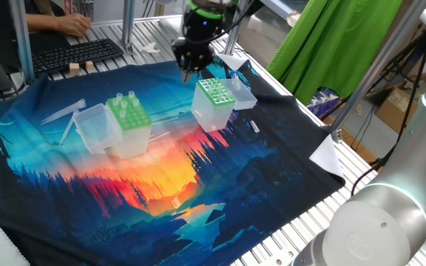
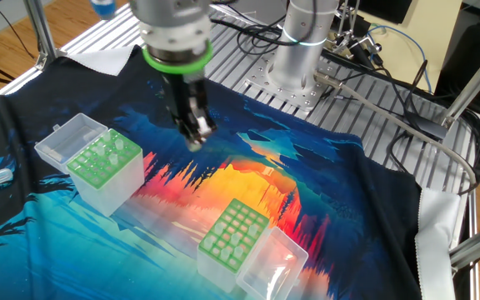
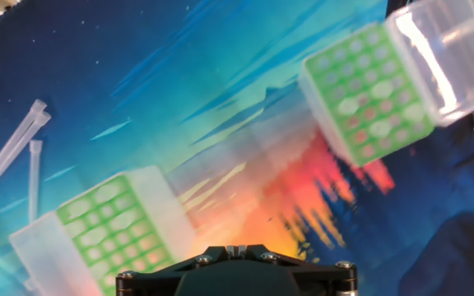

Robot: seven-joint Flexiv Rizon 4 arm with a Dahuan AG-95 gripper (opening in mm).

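Note:
Two translucent tip boxes with green grid tops stand on the printed cloth, their clear lids folded open. The left box [image 1: 129, 131] has several tips poking up from its grid; it shows at the lower left of the wrist view as a box [image 3: 113, 234]. The right box [image 1: 214, 107] also holds several pieces in its grid, seen in the wrist view's box [image 3: 369, 94] at upper right. High above the cloth hangs my black gripper [image 2: 194, 143], apart from both boxes. Its fingertips [image 3: 231, 251] sit together at the wrist view's bottom edge, with nothing visible between them.
Loose clear tips [image 3: 19, 141] lie on the cloth [image 1: 176, 185] beside the left box. A small white piece [image 1: 254, 126] rests right of the other box. A person's hand [image 1: 72, 24] is by the keyboard [image 1: 76, 54]. The cloth's front area is clear.

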